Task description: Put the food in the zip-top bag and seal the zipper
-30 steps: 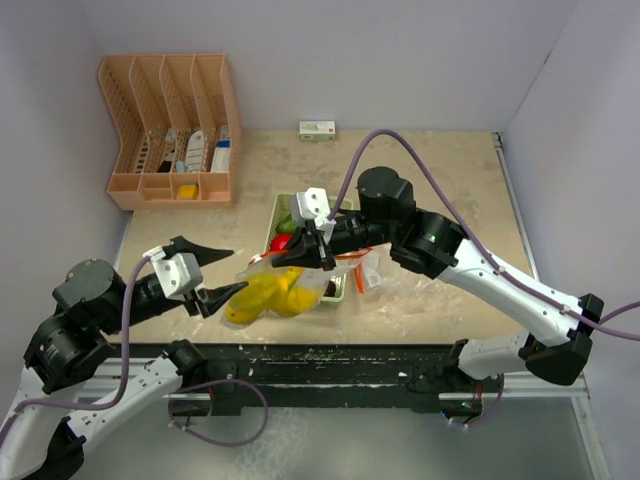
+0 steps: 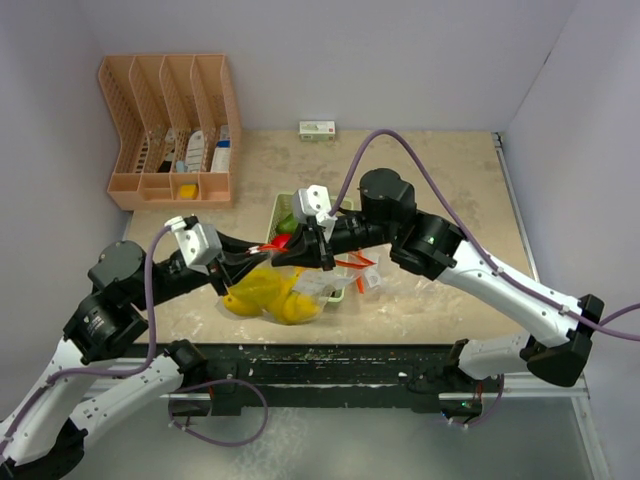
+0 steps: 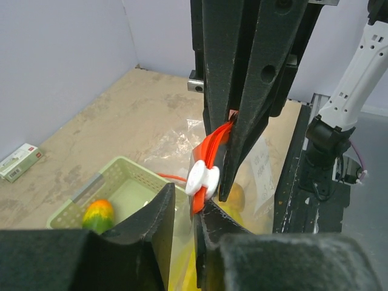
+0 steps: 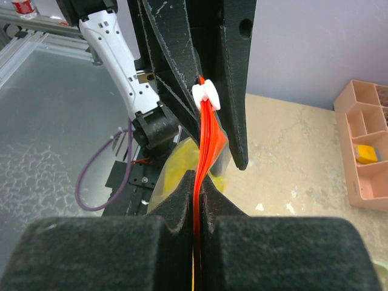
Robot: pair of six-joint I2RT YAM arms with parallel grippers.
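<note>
The clear bag (image 2: 310, 285) with yellow food (image 2: 255, 295) hangs beneath both grippers. My right gripper is shut on the bag's red zipper strip (image 4: 209, 142). The strip's white slider (image 3: 203, 179) sits near its end, close to my left gripper. In the right wrist view the left gripper's fingers stand part open on either side of the slider and strip end; whether they touch it is unclear.
A green basket (image 2: 285, 205) with produce sits behind the bag, partly hidden by the arms. A peach organizer (image 2: 170, 190) stands back left, a small box (image 2: 317, 131) at the back. The right side of the table is fairly clear.
My left gripper has moved right and toward the back, up to the end of the zipper strip, and its fingers look closer together. The right arm stays in place.
</note>
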